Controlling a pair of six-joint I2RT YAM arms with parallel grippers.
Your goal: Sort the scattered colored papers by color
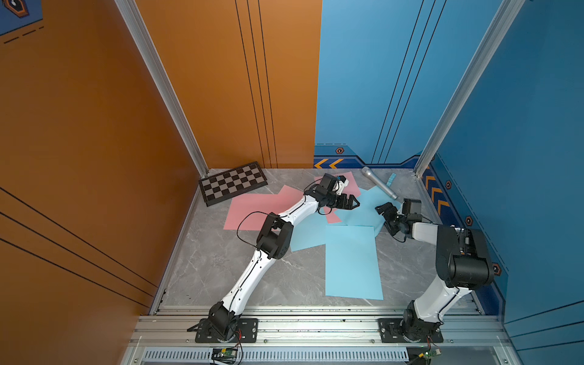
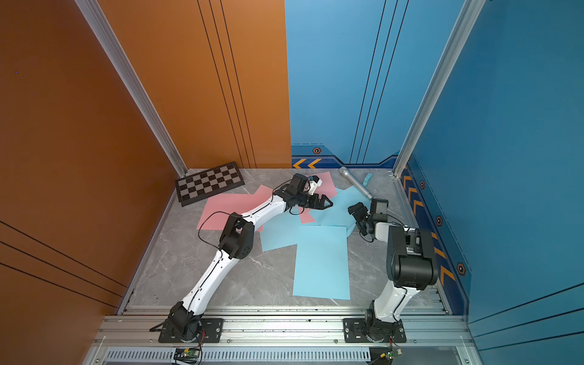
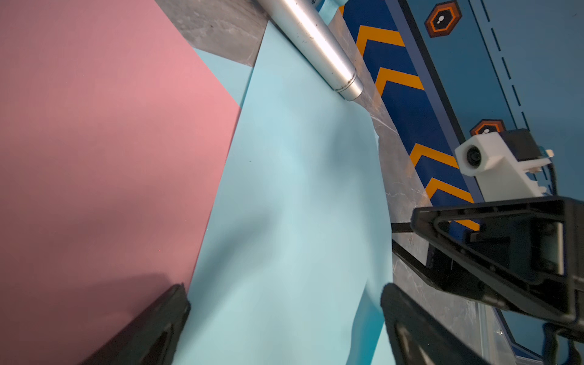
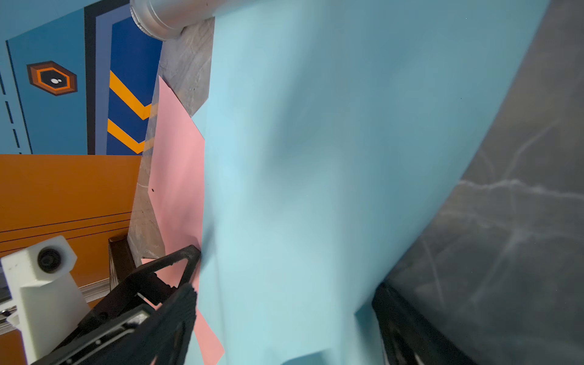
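Pink papers lie in two areas: one on the left [image 1: 246,210] and one at the back middle [image 1: 351,182], partly under my left arm. Blue papers overlap in the middle, with one sheet [image 1: 352,261] toward the front and another [image 1: 368,197] toward the back right. My left gripper [image 1: 354,202] is open above the border of the pink and blue sheets. My right gripper has its fingers spread over the right edge of the back blue paper. That edge is bent up near one finger [image 4: 395,322]; whether the paper is touched is unclear.
A silver cylinder [image 1: 378,182] rests on the back blue paper's corner, with a small blue object [image 1: 391,179] beside it. A checkered board [image 1: 233,183] is at the back left. Bare table [image 1: 213,267] shows at the front left. The two grippers stand close together.
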